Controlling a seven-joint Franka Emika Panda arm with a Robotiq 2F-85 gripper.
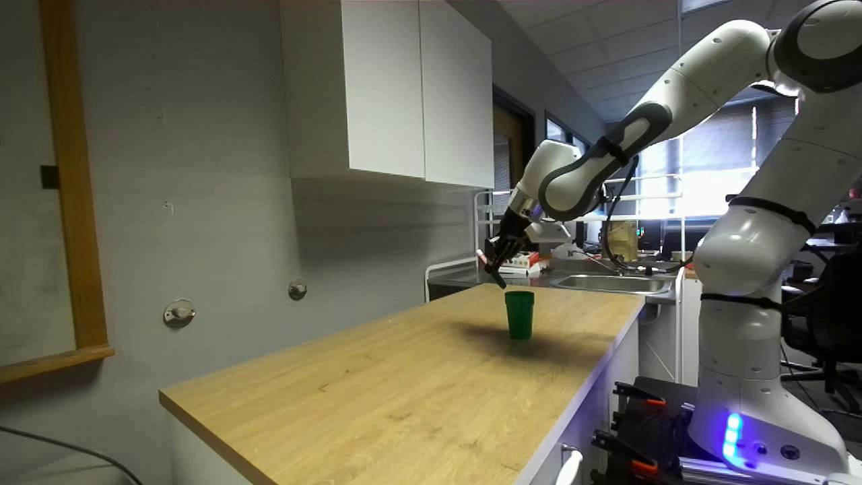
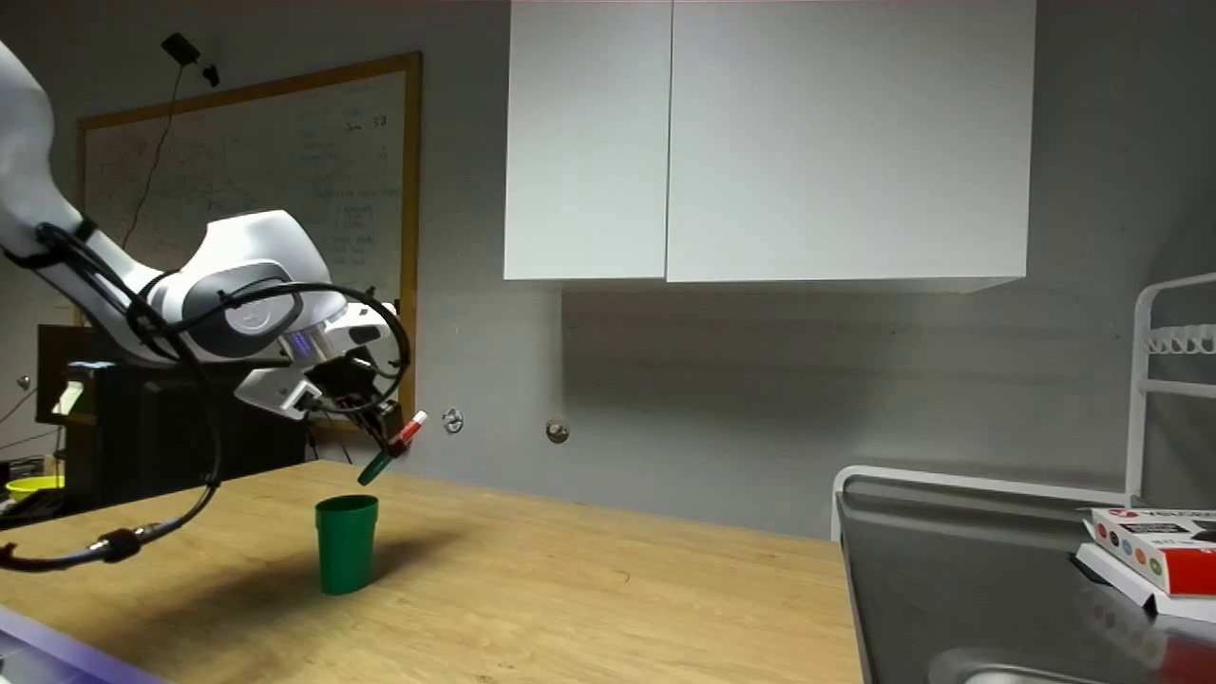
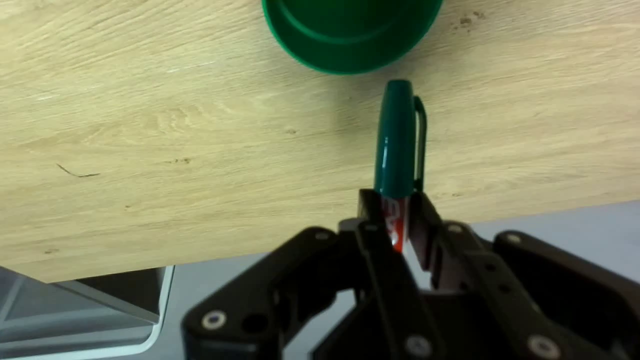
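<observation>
A green cup stands upright on the wooden countertop, its opening facing up. My gripper is shut on a marker with a dark green cap and a red-and-white barrel. The marker is tilted, cap end downward, its white end up in exterior view 2. In that view the cap hangs just above the cup's rim, apart from it. The wrist view has the cup cut by the top edge, with the cap tip short of its near rim. Inside the cup, the visible part looks empty.
White cabinets hang on the wall above the counter. Beyond the counter's end are a sink, a white rack and a red-and-white box. Most of the countertop is bare.
</observation>
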